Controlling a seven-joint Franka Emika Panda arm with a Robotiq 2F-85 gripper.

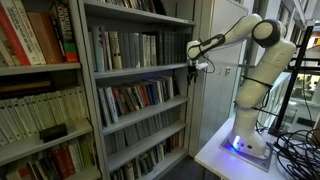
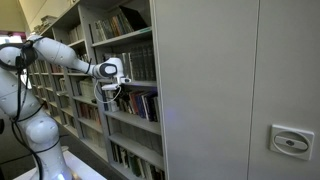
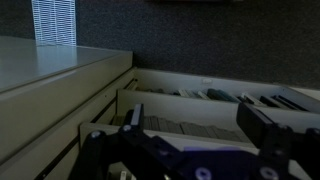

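My gripper is open in the wrist view, its two dark fingers wide apart with no object held between them. Below and beyond it run grey shelves with rows of books (image 3: pixel 215 130), seen from above. In exterior view 1 the gripper (image 1: pixel 194 74) hangs at the right end of the tall bookshelf (image 1: pixel 92 100), about level with an upper shelf. From exterior view 2 the gripper (image 2: pixel 106 92) appears in front of the shelves; whether it touches anything there is too small to tell.
A white table (image 1: pixel 225 160) carries the arm's base (image 1: pixel 248 143), and its visible top is mostly bare. Loose black cables (image 1: pixel 298 150) lie at the right. A large pale panel (image 2: pixel 215 90) stands beside the bookcase. Dark carpet (image 3: pixel 200 50) shows past the shelves.
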